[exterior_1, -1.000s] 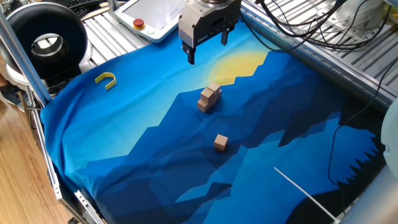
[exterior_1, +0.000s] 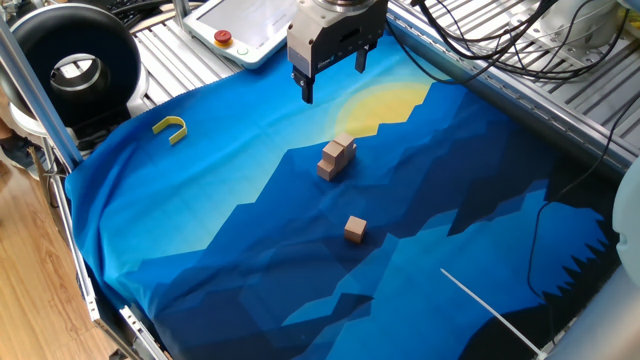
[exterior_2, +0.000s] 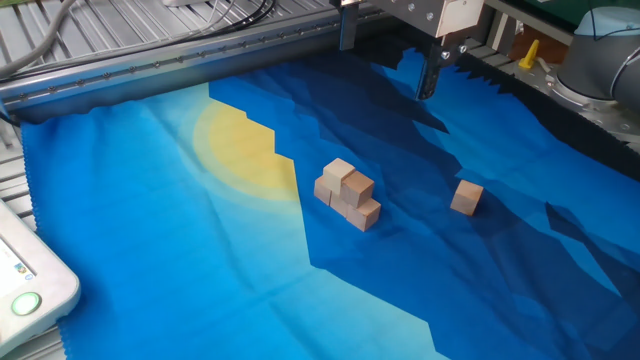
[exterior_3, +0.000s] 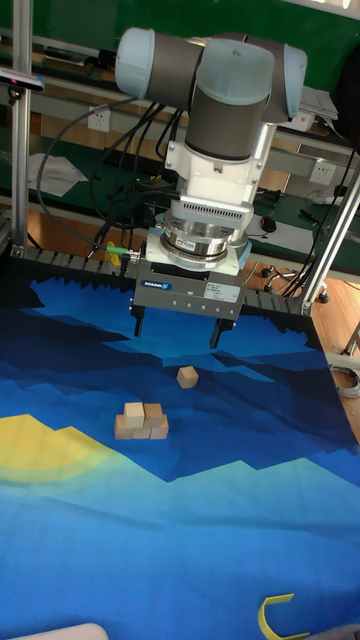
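Several small wooden cubes form a two-layer stack (exterior_1: 336, 158) on the blue cloth; in exterior view 3 the stack (exterior_3: 141, 421) shows a bottom row of three with two cubes on top, side by side. A single wooden cube (exterior_2: 467, 198) lies apart from the stack (exterior_2: 347, 194). In exterior view 3 this loose cube (exterior_3: 187, 377) sits on the gripper's side of the stack. Above the cloth hangs my gripper (exterior_3: 177, 331), fingers wide apart and empty, touching no cube. The same gripper (exterior_1: 333, 80) shows at the top of exterior view 1.
A yellow bracket-shaped piece (exterior_1: 170, 129) lies near the cloth's edge. Beyond that edge rests a tablet-like controller with a red button (exterior_1: 222, 38). A thin white stick (exterior_1: 490, 308) is at the lower right. Around the cubes the cloth (exterior_1: 250, 270) is clear.
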